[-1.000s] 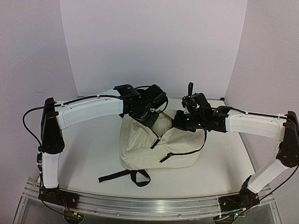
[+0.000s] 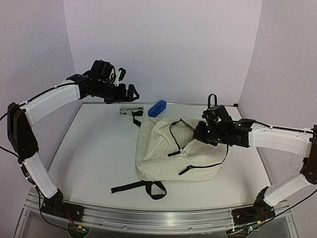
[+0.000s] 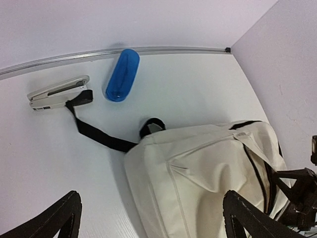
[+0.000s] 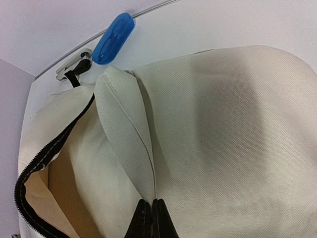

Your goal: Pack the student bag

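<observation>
A cream bag (image 2: 163,169) lies on the table with its zipped mouth part open; its inside shows only partly. My right gripper is shut on the cloth edge of that mouth, which runs into its fingertips. Behind the bag are a blue case (image 2: 157,108) and a grey-white stapler (image 2: 131,110), both on the table. High over the back left, near the stapler, my left gripper (image 2: 133,92) is open. Table, part of the bag (image 3: 188,158), a black strap, the stapler and the blue case show between and beyond its fingers.
A black strap (image 3: 106,140) reaches from the bag to the stapler, its end against it. Another strap (image 2: 130,186) trails in front of the bag. The table's left side (image 2: 91,158) is clear. Walls stand at the back and both sides.
My left gripper has left the bag's mouth and moved up and to the left, uncovering the blue case and the stapler. The bag and right gripper have shifted slightly right.
</observation>
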